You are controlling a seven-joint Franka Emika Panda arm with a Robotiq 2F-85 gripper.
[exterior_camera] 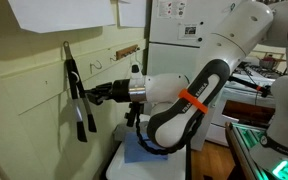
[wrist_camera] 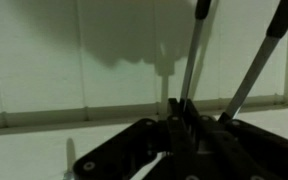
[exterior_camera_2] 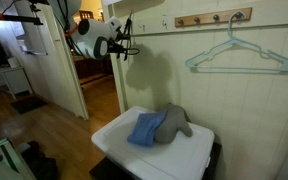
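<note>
A long black-and-metal tool with two legs, like tongs (exterior_camera: pixel 79 100), hangs down the cream wall from a high point at the left in exterior view 1. My gripper (exterior_camera: pixel 91 95) reaches it from the right, about halfway down, and is shut on it. In the wrist view, two thin metal shafts of the tongs (wrist_camera: pixel 196 60) with black ends run down to my gripper. The left shaft meets the fingertips; just how the right one sits against them is hidden. Exterior view 2 shows my gripper (exterior_camera_2: pixel 121 46) small and far off, by the wall.
A wooden peg rack (exterior_camera_2: pixel 214 17) with a light blue hanger (exterior_camera_2: pixel 241 56) is on the wall. Below stands a white-topped table (exterior_camera_2: pixel 114 133) bearing a blue cloth (exterior_camera_2: pixel 144 129) and a grey cloth (exterior_camera_2: pixel 172 122). Open floor lies left of the table.
</note>
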